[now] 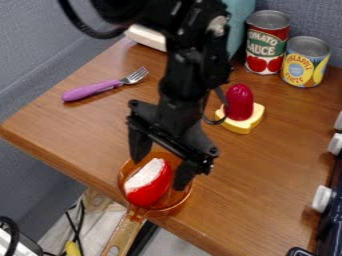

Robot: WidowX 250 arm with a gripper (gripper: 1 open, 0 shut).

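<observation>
My black gripper point(170, 142) hangs over an orange pan point(174, 205) near the front edge of the wooden table. In the pan lies a red object with a white top point(148, 184), just below the fingers. The fingers look spread, though whether anything is between them cannot be told clearly.
A purple-handled fork point(94, 90) lies at the left. A yellow block point(242, 123) with a red object point(239, 100) on it sits behind the gripper. A tomato can point(266, 45) and a yellow can point(305, 63) stand at the back right. A black appliance point(327, 215) lines the right edge.
</observation>
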